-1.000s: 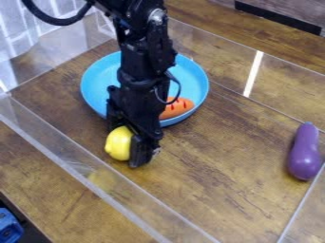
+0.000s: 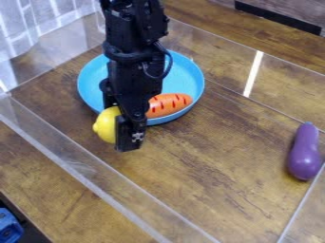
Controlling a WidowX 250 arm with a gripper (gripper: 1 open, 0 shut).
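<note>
My black gripper (image 2: 122, 125) is shut on a yellow object (image 2: 105, 128), held just in front of the near left rim of a blue bowl (image 2: 185, 73); the arm hides part of both. An orange carrot with dark stripes (image 2: 170, 103) lies in the bowl, to the right of the gripper.
A purple eggplant (image 2: 303, 154) lies at the right on the wooden surface (image 2: 203, 190). A blue object (image 2: 7, 227) is at the lower left edge, beyond a clear wall. The middle and front of the surface are clear.
The gripper and the yellow object have moved up and slightly left in the view. More of the carrot now shows.
</note>
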